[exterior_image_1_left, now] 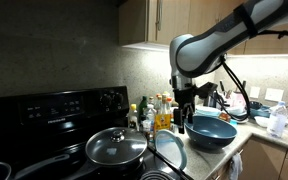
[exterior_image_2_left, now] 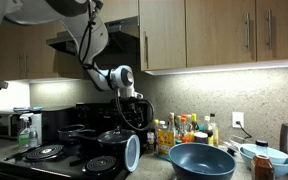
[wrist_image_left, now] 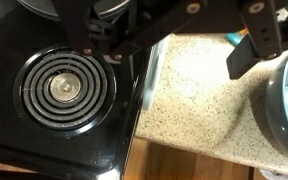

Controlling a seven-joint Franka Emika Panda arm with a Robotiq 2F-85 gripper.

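My gripper stands open with nothing between its fingers, above the strip of speckled counter beside the stove. In exterior view 1 the gripper [exterior_image_1_left: 182, 118] hangs over the counter by a blue-grey bowl [exterior_image_1_left: 212, 131]. That bowl [wrist_image_left: 287, 105] shows at the right edge of the wrist view. A lidded pan [exterior_image_1_left: 116, 149] sits on the stove to the left. Beside it, a pale blue round piece [exterior_image_1_left: 170, 149], a plate or lid, stands tilted at the stove's edge. From exterior view 2 the same round piece [exterior_image_2_left: 132, 153] stands on edge left of the bowl [exterior_image_2_left: 202, 160].
Several bottles [exterior_image_2_left: 184, 130] line the counter at the back. A bare coil burner [wrist_image_left: 67, 88] lies left of the counter strip. Another pan [exterior_image_2_left: 76, 131] is on the stove. A light blue bowl [exterior_image_2_left: 267, 156] and a brown jar [exterior_image_2_left: 262, 165] stand further right.
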